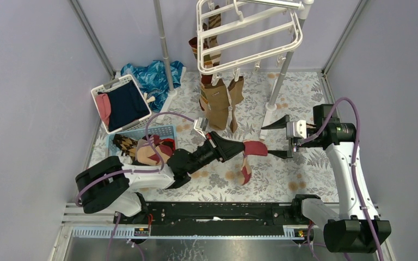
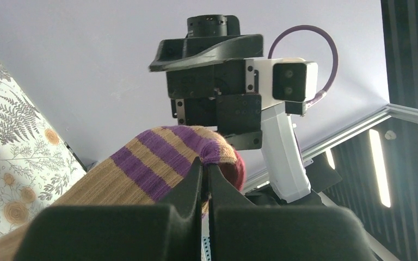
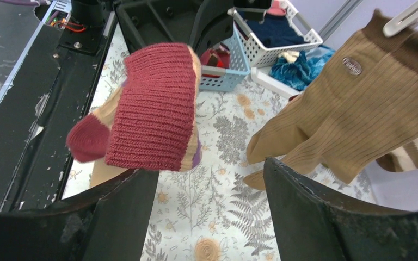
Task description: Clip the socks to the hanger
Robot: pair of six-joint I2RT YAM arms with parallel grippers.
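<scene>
A red, tan and purple sock hangs from my left gripper, which is shut on it. My right gripper is open just to the right of the sock, its fingers pointing at it. The white hanger rack stands above, with brown socks hanging from its clips and several free clips along its front.
A blue basket with socks and a white basket with dark cloth sit at the left. A blue bag lies behind them. Rack posts stand at the back; the table is clear at the front right.
</scene>
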